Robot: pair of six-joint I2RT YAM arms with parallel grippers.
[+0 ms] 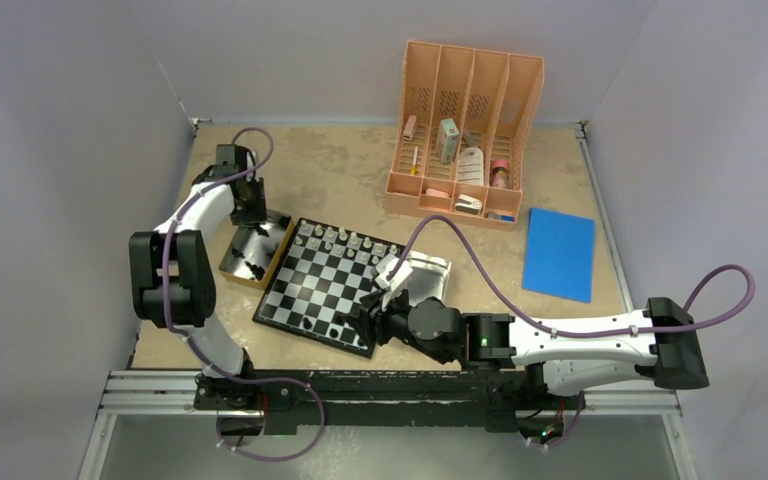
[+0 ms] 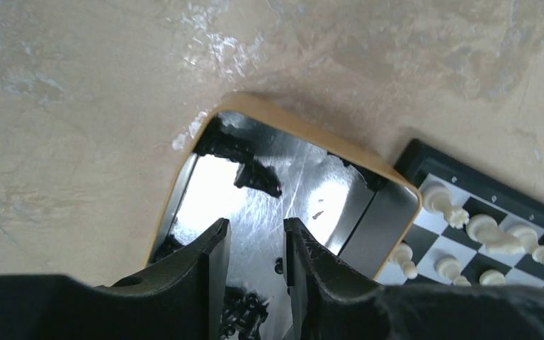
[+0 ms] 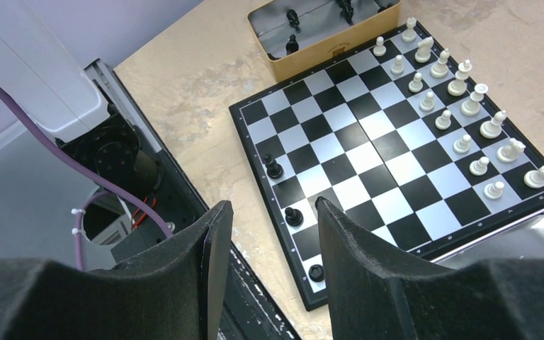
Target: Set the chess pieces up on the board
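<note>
A tan-rimmed metal box (image 2: 294, 127) holding several black pieces (image 2: 258, 177) is under my left gripper, whose fingers stand apart with nothing visible between them. The chessboard (image 1: 310, 280) lies right of the box; white pieces (image 3: 457, 83) stand along its far side, and several black ones (image 3: 273, 166) along the near edge. My right gripper hangs over the board's near part, fingers apart, nothing visible between them.
A peach divided organizer (image 1: 400, 180) with small items stands at the back. A blue mat (image 1: 558, 255) lies at the right. A metal container (image 1: 428, 285) sits beside the board. The table just left of the organizer is clear.
</note>
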